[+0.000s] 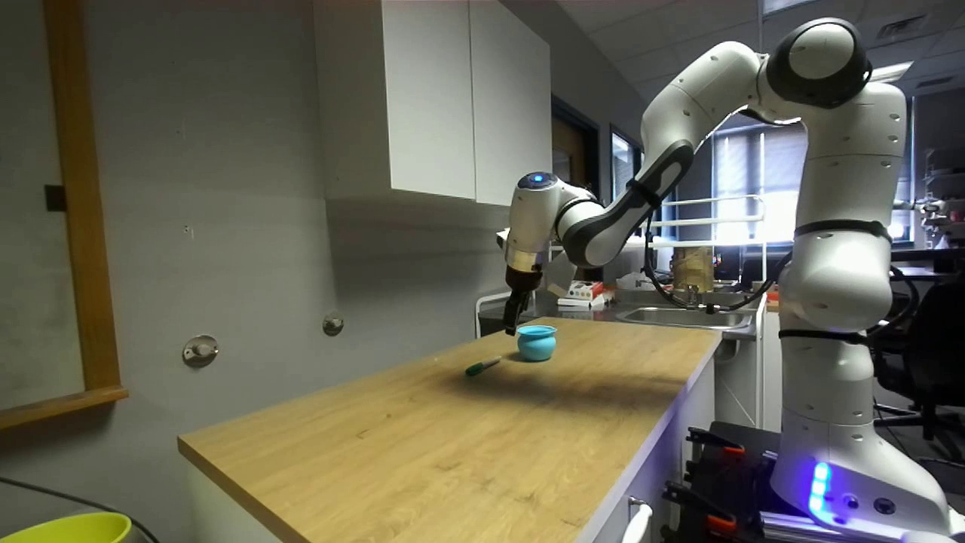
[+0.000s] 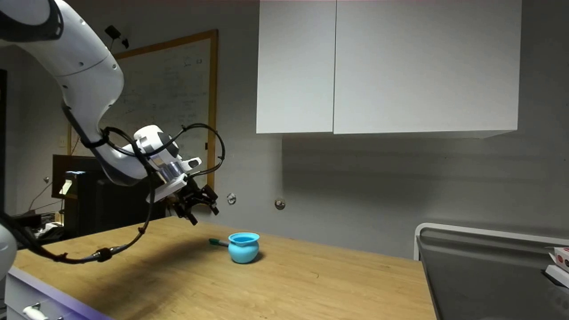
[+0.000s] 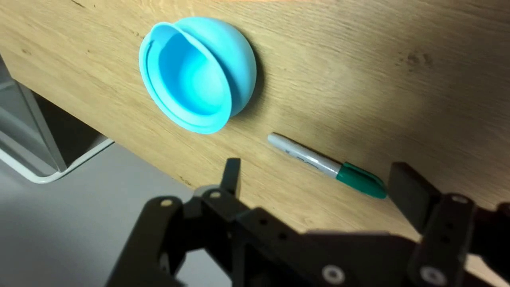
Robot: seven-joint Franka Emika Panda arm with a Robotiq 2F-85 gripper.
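A light-blue pot (image 3: 244,62) with a flared rim stands upright on the wooden counter, seen from above in the wrist view. Beside it, apart from it, lies a grey marker (image 3: 304,155) with a green cap (image 3: 361,180). Above the counter hangs my gripper, fingers wide apart and nothing held. In the wrist view the cap's end appears close to the right fingertip, but the gripper is raised well off the surface. The second exterior view shows the gripper (image 2: 205,216) up and to the left of the pot (image 2: 243,250).
Free wood spreads over most of the counter (image 1: 389,434). A wall cabinet (image 1: 430,99) overhangs its back side. Past the far end are a sink (image 1: 683,317) and a red-and-white box (image 1: 583,290). The wall runs along the back edge.
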